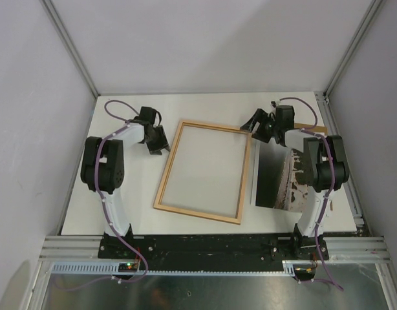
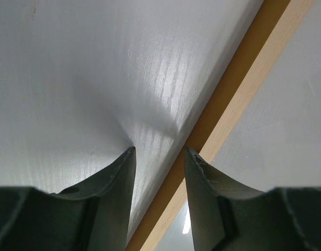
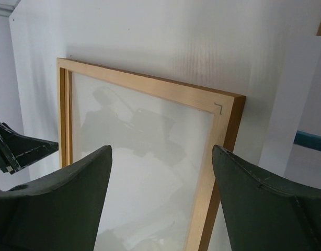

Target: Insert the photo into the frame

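A wooden frame (image 1: 242, 187) with a pale backing lies at the table's middle. My left gripper (image 1: 161, 145) stands open at its left rail (image 2: 228, 110); in the left wrist view that rail runs just beyond the fingertips. My right gripper (image 1: 255, 129) hovers open at the frame's upper right corner, which shows just beyond its right fingertip in the right wrist view. The dark photo print (image 1: 269, 187) lies right of the frame, partly under the right arm.
Another wooden piece (image 1: 321, 129) lies beneath the photo at the right. The table (image 1: 108, 219) is clear at the lower left and along the back.
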